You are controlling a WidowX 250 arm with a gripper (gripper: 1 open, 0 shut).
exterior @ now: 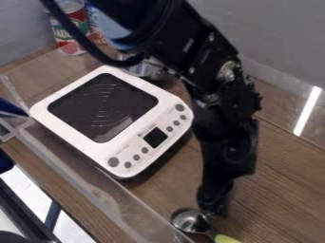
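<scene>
My black gripper [211, 203] points down at the lower right, just above a steel spoon or ladle [189, 220] with a pale green handle [225, 238], which lies on the wooden counter [279, 180] at the bottom edge of the view. The fingertips are dark against the arm, so whether they touch the spoon is hard to tell.
A white induction cooktop [110, 121] takes up the middle left. Behind it are a steel pot [147, 71], partly hidden by the arm, and cans [66, 32]. A clear acrylic edge runs along the left front. The counter on the right is otherwise clear.
</scene>
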